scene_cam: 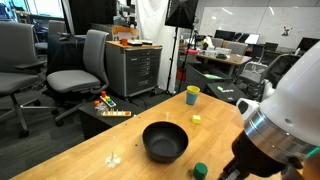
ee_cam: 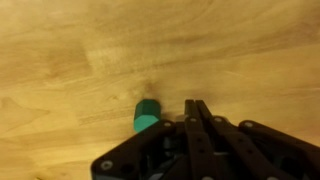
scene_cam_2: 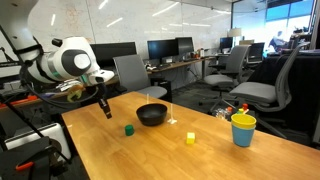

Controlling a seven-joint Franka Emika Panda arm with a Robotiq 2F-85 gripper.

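A small dark-green cylinder [scene_cam_2: 129, 130] stands upright on the wooden table, in front of the black bowl [scene_cam_2: 152, 114]. It also shows in exterior view 1, where the green cylinder [scene_cam: 200, 171] sits just left of my arm. My gripper [scene_cam_2: 107, 110] hangs above the table to one side of the cylinder and apart from it. In the wrist view the cylinder [ee_cam: 147, 114] lies left of the dark fingertips [ee_cam: 190, 106], with bare wood ahead of them. The tips look close together; how far apart they stand is unclear.
A small yellow block [scene_cam_2: 191, 138] and a blue-and-yellow cup [scene_cam_2: 243, 129] stand farther along the table. A dark tray [scene_cam: 95, 121] with colourful items sits at the table's edge. Much of the tabletop between these things is bare.
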